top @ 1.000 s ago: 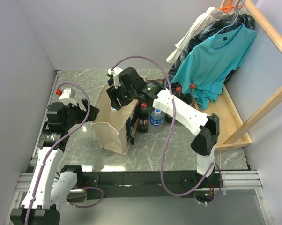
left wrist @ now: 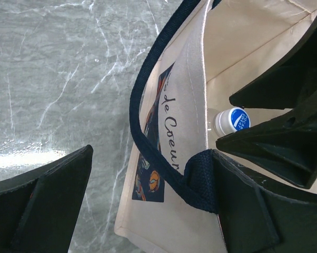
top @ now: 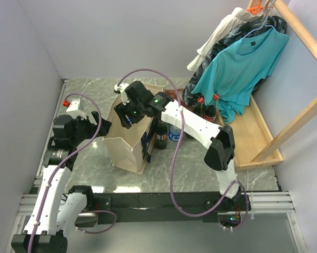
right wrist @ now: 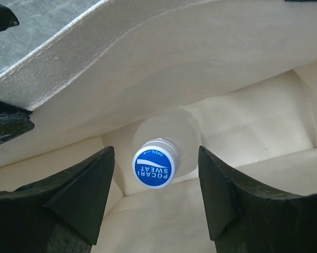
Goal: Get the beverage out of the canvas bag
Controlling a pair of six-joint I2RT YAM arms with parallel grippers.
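The cream canvas bag stands open on the grey counter with its navy handle in the left wrist view. Inside, a clear bottle with a blue-topped white cap stands upright on the bag's floor. My right gripper reaches in over the bag's mouth, open, its fingers to either side of the cap in view and apart from it. My left gripper is open at the bag's left edge; one finger is outside over the counter, the other overlaps the handle and rim. Whether it touches them cannot be told.
Dark bottles with red caps, including a cola bottle, and a blue-labelled bottle stand right of the bag. Beyond them is a wooden rack with a hanging teal shirt. The counter's front is clear.
My right gripper has moved left and down over the bag's mouth, now covering much of the bottle cap from above. The left arm and bag look unmoved.
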